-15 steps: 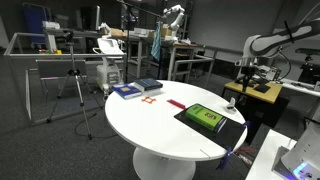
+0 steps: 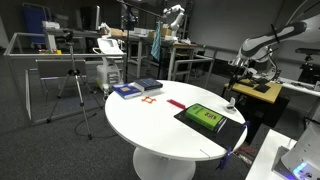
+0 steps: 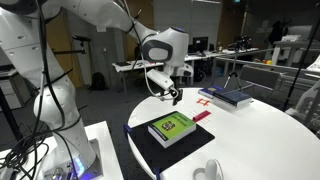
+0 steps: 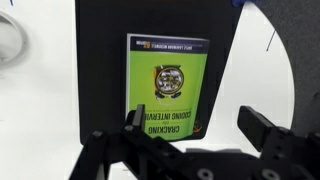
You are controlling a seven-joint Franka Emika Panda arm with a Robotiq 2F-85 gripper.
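Note:
A green book titled Cracking the Coding Interview (image 4: 168, 85) lies on a black mat (image 4: 103, 60) on the white table. In exterior view 2 the book (image 3: 172, 127) looks thick and lies flat, with pale page edges showing. My gripper is above the book, its two dark fingers spread wide apart with nothing held between them. The fingers cover part of the view near the book's lower end. Seen from exterior view 2, the gripper (image 3: 176, 96) hangs clear of the book.
A round white object (image 4: 10, 40) sits beside the mat. Farther along the table are a red item (image 2: 176, 103), orange pieces (image 2: 149, 99) and dark blue boxes (image 2: 127, 91). Much of the white tabletop (image 2: 150, 128) is bare.
The arm's upper links and wrist have shifted in exterior view 1 compared with about a second ago. The book, mat and other table items keep their places.

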